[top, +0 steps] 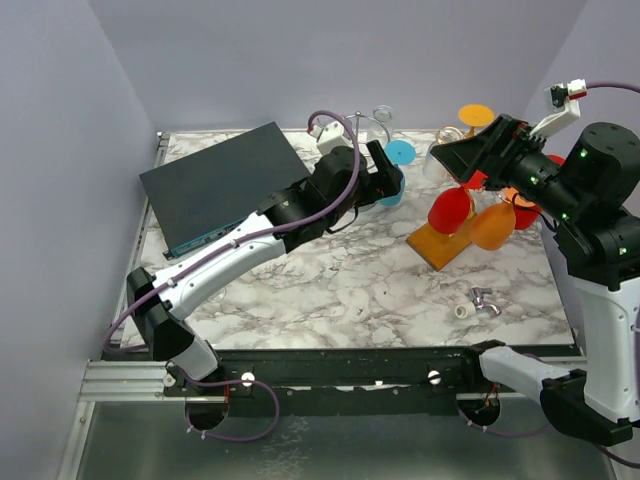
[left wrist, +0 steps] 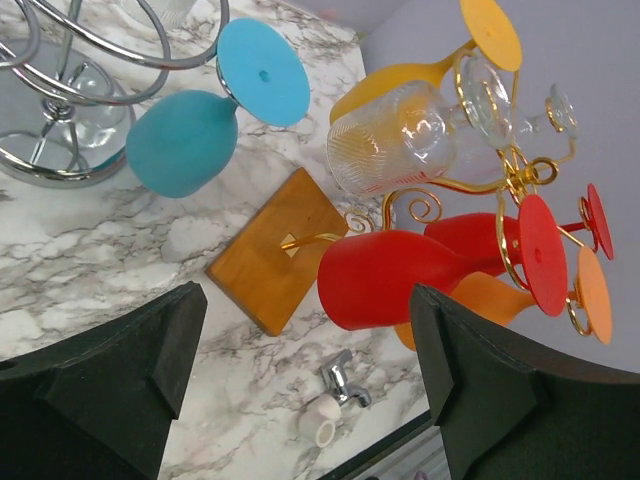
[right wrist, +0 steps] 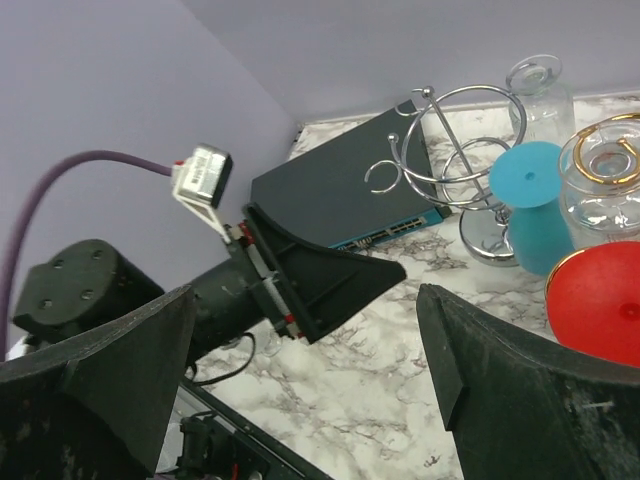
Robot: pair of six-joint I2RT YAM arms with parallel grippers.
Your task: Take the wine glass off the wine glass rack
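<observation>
A silver wire rack (right wrist: 486, 222) holds a blue glass (left wrist: 184, 145) hanging by its foot and a clear glass (right wrist: 548, 112). A gold rack on a wooden base (left wrist: 262, 268) carries a red glass (left wrist: 385, 275), an orange glass (top: 492, 228), a clear glass (left wrist: 385, 140) and a yellow one (left wrist: 375, 85). My left gripper (top: 387, 172), open and empty, is by the blue glass in the top view and partly covers the silver rack. Above the gold rack, my right gripper (top: 476, 145) stands open with nothing between its fingers.
At the back left is a dark flat box (top: 225, 185). A small metal tap (top: 483, 300) and a white roll-like piece (top: 464, 310) lie at the front right. Free marble tabletop (top: 330, 310) stretches across the front middle.
</observation>
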